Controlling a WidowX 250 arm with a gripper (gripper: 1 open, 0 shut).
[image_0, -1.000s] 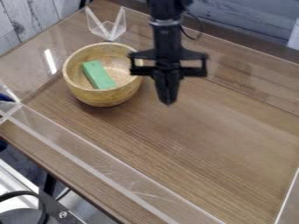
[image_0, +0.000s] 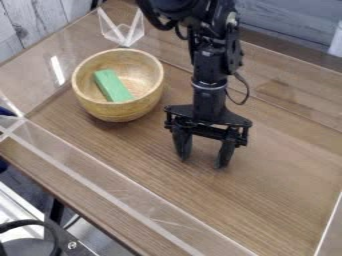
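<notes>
My black gripper (image_0: 206, 144) hangs low over the wooden table (image_0: 160, 200), right of centre in the camera view, open with its dark fingers pointing down. Nothing lies between them. A wooden bowl (image_0: 148, 98) stands to the upper left of the gripper, with a green block (image_0: 114, 86) inside it.
A clear angular object (image_0: 122, 30) sits behind the bowl near the back left. The table is clear to the right of the gripper and in front of it. Dark cables (image_0: 27, 240) show at the lower left corner.
My gripper has come down and toward the front, from the back of the table to low over its middle. The bowl and green block look unmoved.
</notes>
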